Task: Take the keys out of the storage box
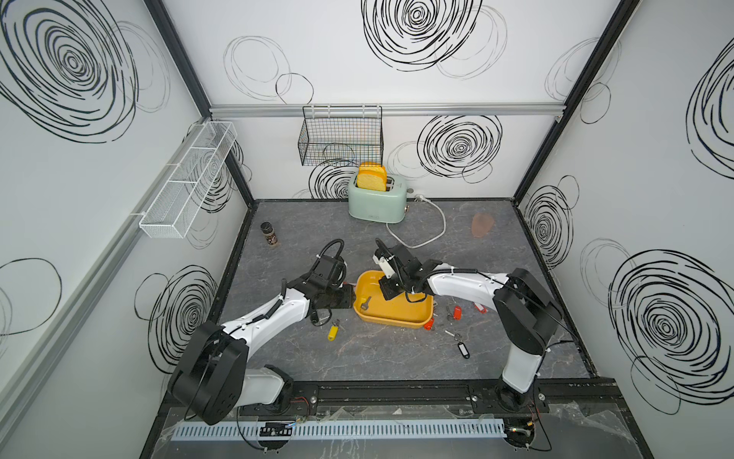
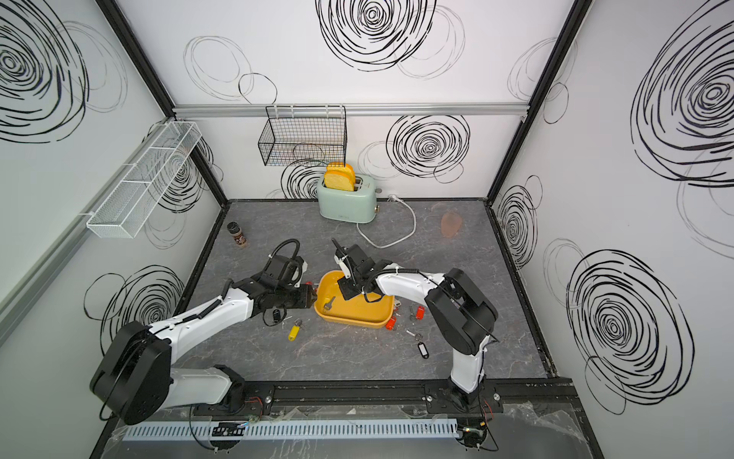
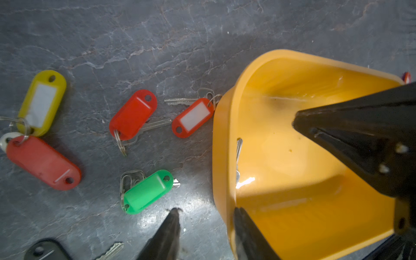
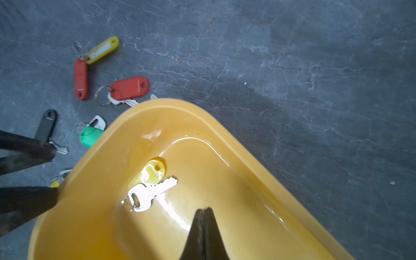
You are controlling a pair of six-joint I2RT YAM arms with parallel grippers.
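Observation:
A yellow storage box [image 1: 397, 310] sits mid-table, holding a key [image 4: 151, 190] with a yellow tag [image 4: 151, 169]. My left gripper stands open at the box's left end, its fingers blurred near the rim. My right gripper is over the box, fingertips close together but still part open, with nothing visible between them, beside the key. Outside the box's left side, several tagged keys lie on the table, among them green [image 3: 147, 192], red [image 3: 132, 112] and yellow [image 3: 41, 101] tags.
A mint toaster [image 1: 374, 202] with its white cord stands at the back, a spice jar [image 1: 269, 235] at the back left. More tagged keys [image 1: 457, 313] lie right and front-right of the box. Wire baskets [image 1: 340, 137] hang on the walls.

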